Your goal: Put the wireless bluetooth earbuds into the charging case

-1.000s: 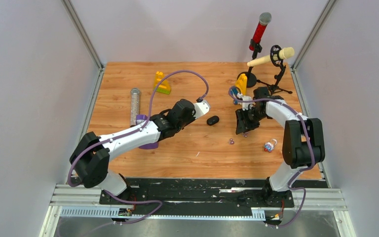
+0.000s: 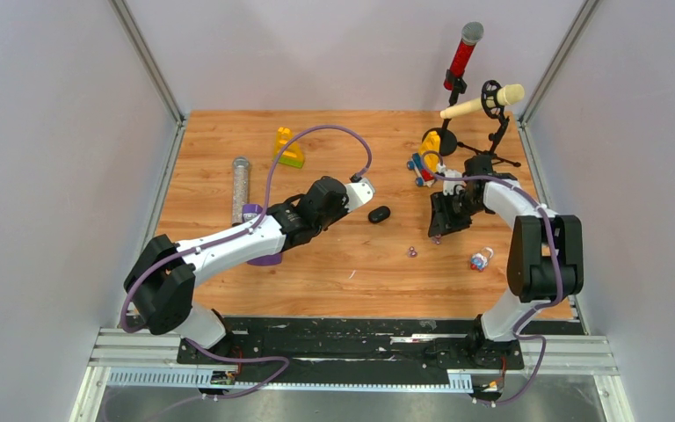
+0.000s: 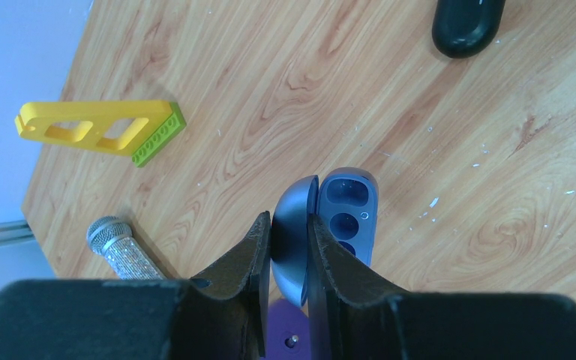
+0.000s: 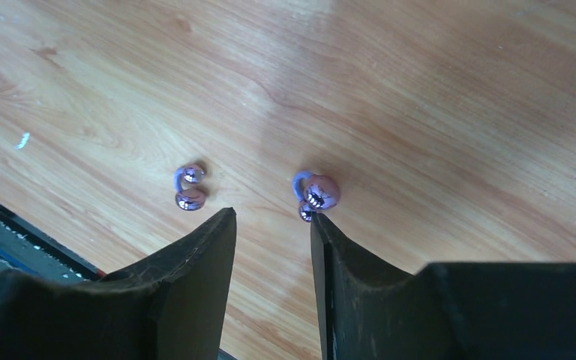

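Observation:
My left gripper is shut on the blue charging case, pinching its raised lid. The case is flipped open, with its hollows facing the camera; its lower part is hidden behind a finger. Two shiny purple earbuds lie apart on the wood. In the right wrist view, one earbud is left of the fingers, and the other earbud appears just beyond the right fingertip. Over them, my right gripper is partly open, with nothing held between its fingers.
A black oval object lies mid-table. A small blue-and-white toy is right of the earbuds. Tripod stands fill the back right; a yellow-green block and a glittery microphone are at left. The front middle is mostly clear.
My right gripper has shifted slightly to the right. The left arm and both earbuds appear still.

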